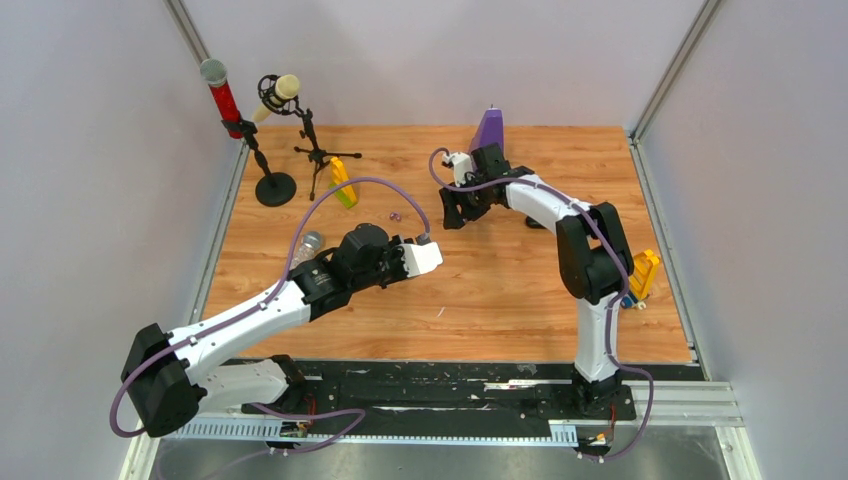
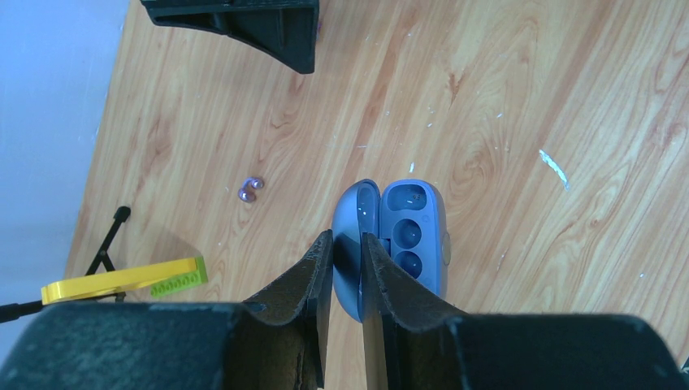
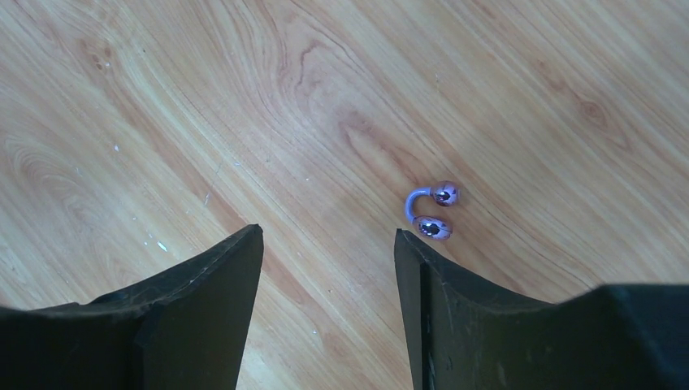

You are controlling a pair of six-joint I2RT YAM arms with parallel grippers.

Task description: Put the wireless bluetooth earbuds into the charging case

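Observation:
My left gripper holds the blue charging case (image 2: 412,236), its lid upright between the fingertips and its earbud wells facing the camera. Beyond it lie small purple earbuds (image 2: 251,188) on the wood table (image 1: 460,300). My right gripper is open above the table, and a pair of purple earbuds (image 3: 432,213) joined by a curved band lies just beyond its right finger in the right wrist view. In the top view the loose earbuds (image 1: 395,216) show between the two arms.
A yellow-green object (image 1: 343,183) and microphone stands (image 1: 274,188) stand at the back left, with a purple object (image 1: 488,128) behind the right arm. A yellow item (image 1: 645,275) is at the right edge. The front middle is clear.

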